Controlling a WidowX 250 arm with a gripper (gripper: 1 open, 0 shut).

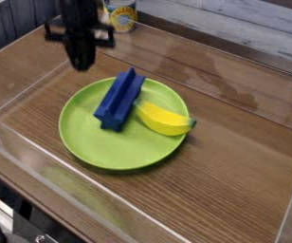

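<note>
My gripper point(81, 58) is raised at the upper left, behind and above the green plate point(92, 142), its fingers close together; whether anything is between them is too small to tell. On the plate lie a long blue block point(118, 101) and, to its right, a yellow banana point(164, 119).
A can point(118, 13) stands at the back, just right of my arm. The wooden table point(225, 190) is clear to the right and in front of the plate; its left edge shows at the lower left.
</note>
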